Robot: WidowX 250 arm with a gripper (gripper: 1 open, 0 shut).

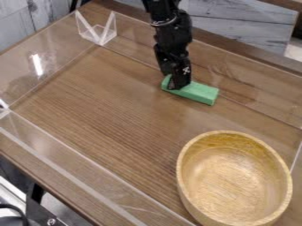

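The black robot gripper (pixel 174 78) reaches down from the top centre onto a flat green rectangular object (pixel 197 93) on the wooden table. Its fingertips are low at the object's left end, touching or just over it. The dark fingers are hard to make out, and whether anything is between them cannot be seen.
A pale yellow round wooden bowl (pixel 234 163) fills the lower right. A clear plastic V-shaped piece (pixel 97 28) stands at the upper left. The wooden table (pixel 94 124) is clear across the middle and left, with dark space beyond its edge at the lower left.
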